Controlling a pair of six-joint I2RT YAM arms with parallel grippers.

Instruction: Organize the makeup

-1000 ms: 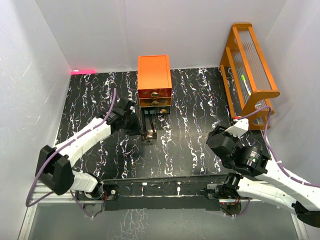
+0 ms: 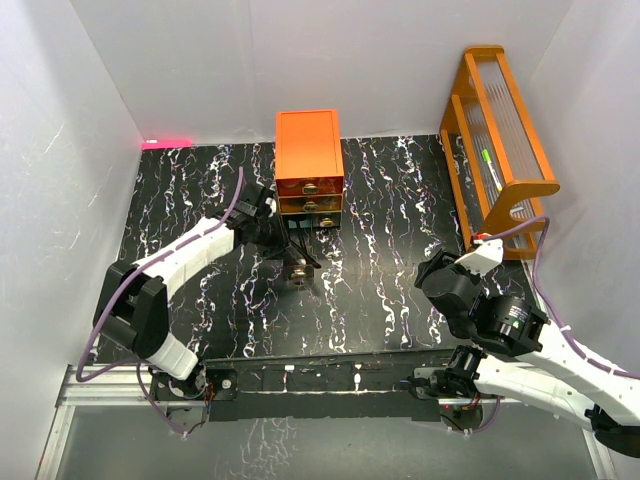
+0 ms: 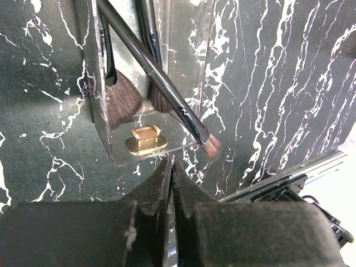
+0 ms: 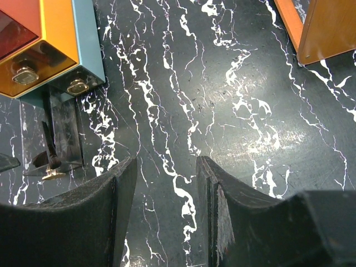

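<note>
Across the clear drawer [image 3: 192, 83] lies a black makeup brush [image 3: 158, 78], slanted, its tip poking past the drawer's front right corner. Two more brushes rest inside: a wide fan-shaped brush [image 3: 123, 97] and a narrower brush [image 3: 149, 33]. My left gripper is shut with nothing between its fingers, just in front of the drawer and apart from the slanted brush. The drawer extends from the bottom of the orange-topped cabinet [image 2: 309, 150]. Over on the right, my right gripper stands open and empty above bare table.
A wooden rack [image 2: 500, 150] with ribbed clear panels, holding a green-tipped item [image 2: 490, 168], stands at the back right. A pink object [image 2: 167, 144] lies at the far left. The marbled table [image 2: 390, 280] is clear between drawer and rack.
The fingers of my left gripper missed the black makeup brush and closed on nothing. The brush now lies slanted over the drawer.
</note>
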